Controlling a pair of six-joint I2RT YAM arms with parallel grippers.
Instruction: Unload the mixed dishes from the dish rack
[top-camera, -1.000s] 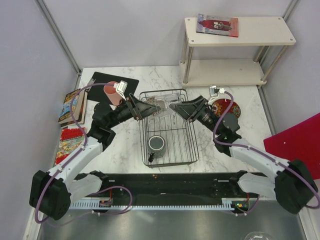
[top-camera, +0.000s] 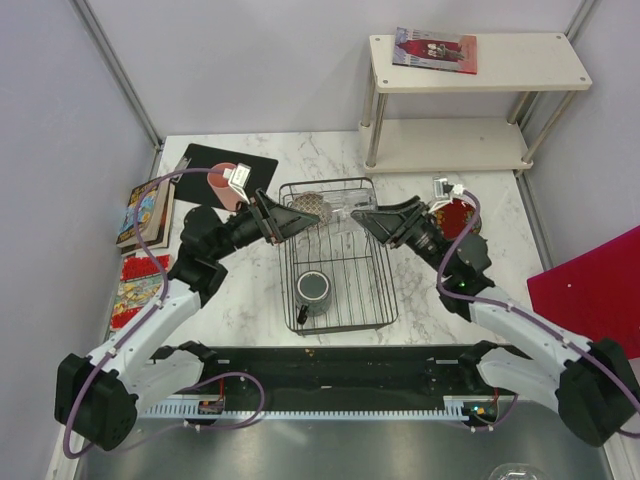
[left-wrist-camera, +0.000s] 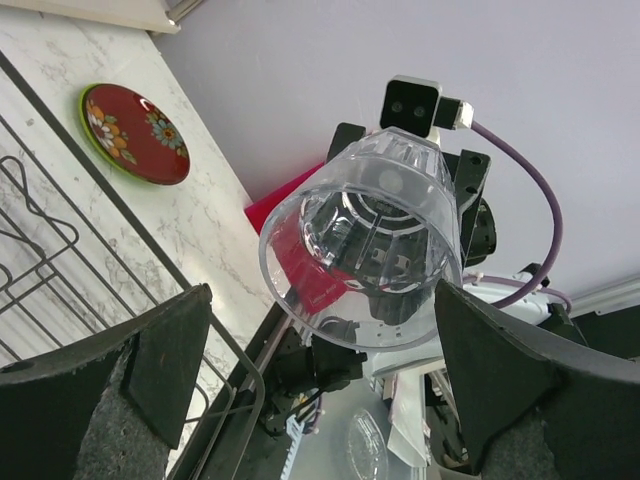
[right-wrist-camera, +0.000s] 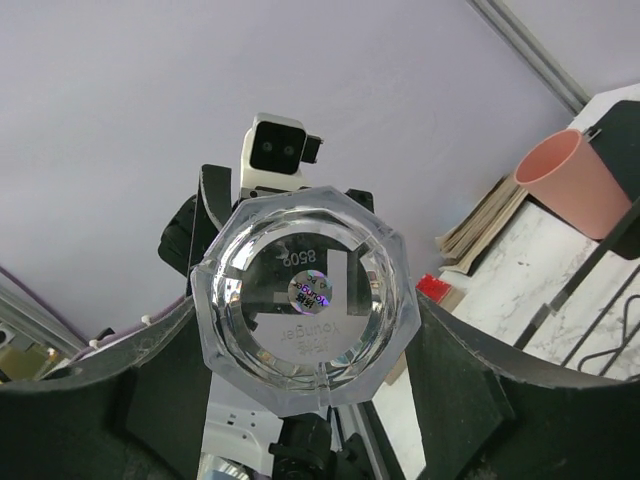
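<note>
Over the wire dish rack (top-camera: 340, 320), my right gripper (top-camera: 365, 218) has the clear plastic cup between its fingers, base toward it in the right wrist view (right-wrist-camera: 305, 300). My left gripper (top-camera: 285, 222) stands open just left of the cup, which is apart from its fingers in the left wrist view. A round patterned item (top-camera: 310, 205) is in the rack's back left, and a grey mug (top-camera: 313, 288) sits at its front left.
A pink cup (right-wrist-camera: 575, 190) is on a black mat at back left, books (top-camera: 140, 210) beside it. Red floral plates (left-wrist-camera: 135, 135) lie right of the rack, below a white shelf (top-camera: 480, 60).
My right gripper has moved right with the clear cup, away from my left gripper, uncovering more of the patterned item. The left gripper has barely moved.
</note>
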